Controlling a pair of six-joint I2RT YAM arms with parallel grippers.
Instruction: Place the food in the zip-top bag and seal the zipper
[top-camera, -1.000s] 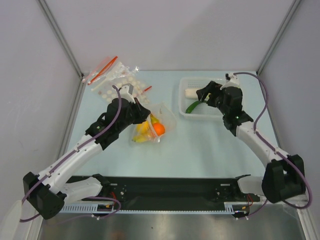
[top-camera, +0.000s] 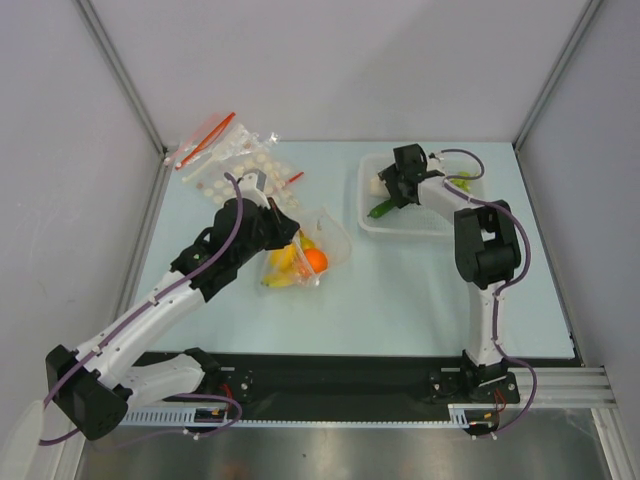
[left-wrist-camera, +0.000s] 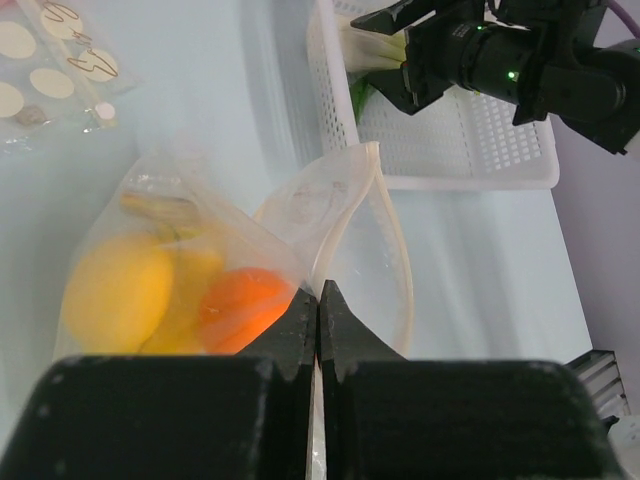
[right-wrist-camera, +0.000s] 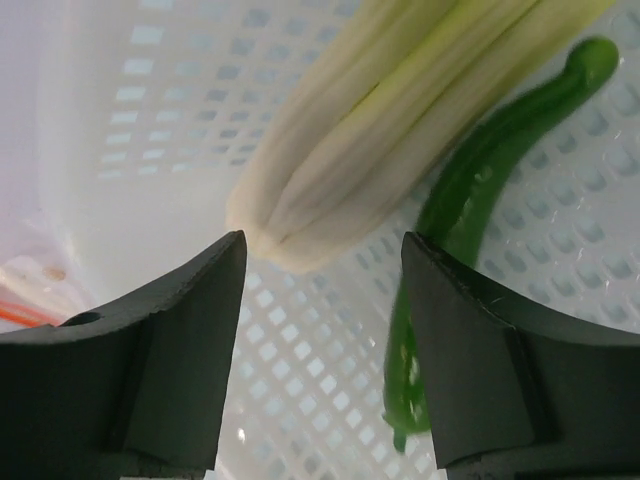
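Note:
Hanging from my left gripper, which is shut on its rim, is a clear zip top bag (left-wrist-camera: 385, 240) with its mouth spread. Inside it show a yellow fruit (left-wrist-camera: 118, 290), an orange (left-wrist-camera: 243, 308) and a banana-like piece (top-camera: 278, 280). My right gripper is open inside the white basket (top-camera: 405, 232). Ahead of its fingers lie pale celery-like stalks (right-wrist-camera: 345, 150), still free of them. A long green pepper (right-wrist-camera: 460, 220) lies beside the stalks, partly behind the right finger (right-wrist-camera: 470, 350). In the top view the right arm hides much of the basket's contents.
More zip bags with red sliders (top-camera: 207, 139) and white dots lie at the back left. Leafy greens (top-camera: 461, 181) sit at the basket's right end. The table's front centre (top-camera: 400, 310) is clear.
My right gripper has moved left and further into the basket, toward the stalks. The hanging bag has swung slightly; the left arm has stayed in place.

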